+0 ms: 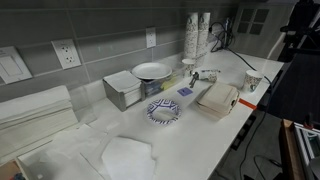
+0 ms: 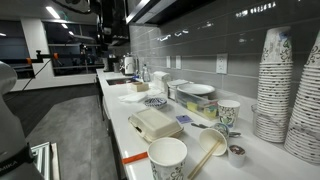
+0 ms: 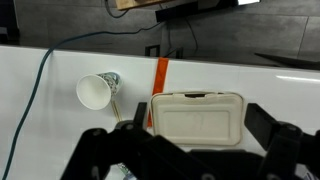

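Note:
In the wrist view my gripper stands open, its two dark fingers wide apart with nothing held between them. Below it, across the gap, lies a beige clamshell box [image 3: 197, 118], closed, near the counter's front edge. The same box [image 1: 217, 99] shows in exterior view 1, and again as box [image 2: 156, 124] in exterior view 2. A white paper cup [image 3: 95, 91] stands left of the box, with an orange strip [image 3: 160, 80] between them. Part of the dark arm enters at the top right of exterior view 1.
A blue-patterned bowl [image 1: 163, 111] sits mid-counter, with a white plate [image 1: 153, 71] on a container behind it. Tall cup stacks [image 2: 276, 85] rise by the wall. White paper sheets [image 1: 128, 157] cover the near left. Bare counter [image 1: 190, 140] lies in front of the bowl.

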